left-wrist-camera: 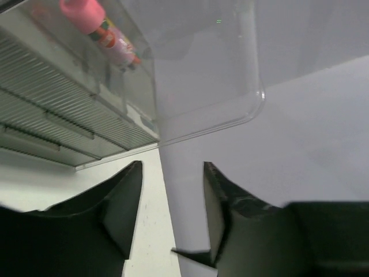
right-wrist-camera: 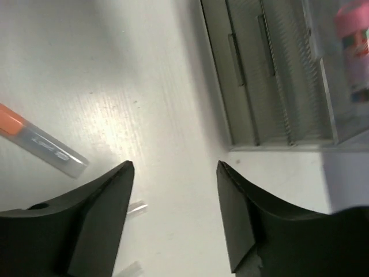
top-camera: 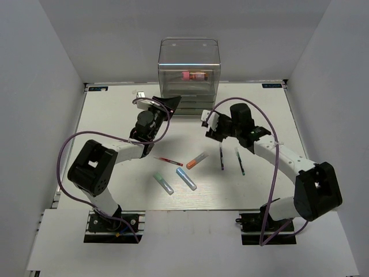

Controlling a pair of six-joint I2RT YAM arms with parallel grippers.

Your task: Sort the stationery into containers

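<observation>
A clear container [top-camera: 189, 53] with drawers below stands at the back centre, a pink-capped item [top-camera: 194, 76] inside its upper compartment. My left gripper stands open at its left front, empty. My right gripper is open to its front right, nothing between its fingers, above the table. An orange tube [top-camera: 197, 160], a blue tube [top-camera: 185, 178], a green tube [top-camera: 164, 183], a red pen [top-camera: 168, 161] and two dark pens [top-camera: 222, 156] [top-camera: 240, 162] lie in front.
The white table [top-camera: 98, 184] is clear at the left and right edges. Grey walls stand behind and at both sides.
</observation>
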